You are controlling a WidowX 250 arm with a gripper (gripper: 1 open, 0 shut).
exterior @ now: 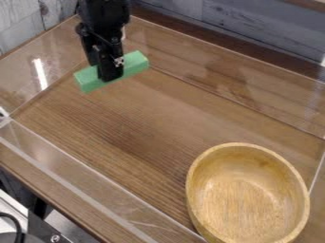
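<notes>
My black gripper [108, 59] hangs in the upper left of the camera view, over a green block [129, 66] at the back left of the wooden surface. The block sits at the fingertips, partly behind them. Whether the fingers are closed on it, and whether it is lifted, I cannot tell.
A large pale yellow bowl [248, 195] fills the lower right corner. The middle and back right of the wooden surface [191, 104] are bare. Raised edges bound the left side and the back.
</notes>
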